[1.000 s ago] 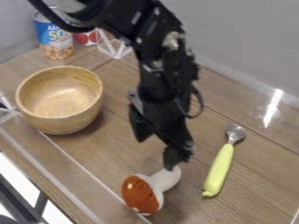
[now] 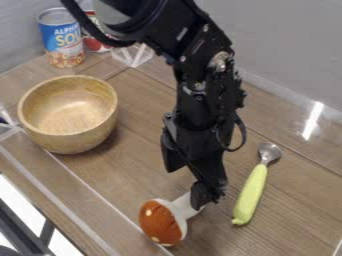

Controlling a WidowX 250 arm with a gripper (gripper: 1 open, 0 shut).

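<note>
My black gripper (image 2: 190, 178) hangs in the middle, open, its lower finger reaching down at the white stem of an orange-capped toy mushroom (image 2: 163, 222) lying on the wooden table. Part of the stem is hidden by that finger; whether they touch I cannot tell. A spoon-like utensil with a pale yellow-green handle (image 2: 250, 195) lies to the right of the gripper.
A wooden bowl (image 2: 67, 135) sits at the left. A can (image 2: 63, 40) and a red container stand at the back left beside a wall. The table (image 2: 287, 145) is mostly bare at the right, and its edge runs along the lower left.
The gripper has moved slightly and sits a little lower at the mushroom's stem. The mushroom and the other objects look unmoved.
</note>
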